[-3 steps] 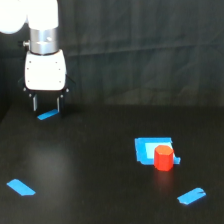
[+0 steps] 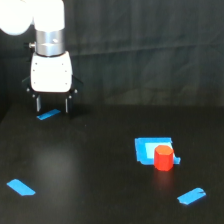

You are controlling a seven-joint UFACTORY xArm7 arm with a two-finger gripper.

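At the back left, my white gripper [image 2: 54, 106] points straight down, its two dark fingers [image 2: 69, 104] set wide apart with nothing visible between them. Close below it a thin blue strip [image 2: 48, 114] lies on the dark table. A red cylinder [image 2: 163, 158] stands at the right, over the front part of a blue square [image 2: 140, 142] with a pale middle. The cylinder rests upright on the square's front edge, toward the right.
Two more flat blue pieces lie on the table, one at the front left [image 2: 20, 187] and one at the front right [image 2: 191, 196]. The table's middle is bare, and a dark curtain [image 2: 140, 60] hangs behind.
My gripper has shifted a little to the right and seems slightly lower, its fingers still apart. The cylinder and the blue pieces stay where they were.
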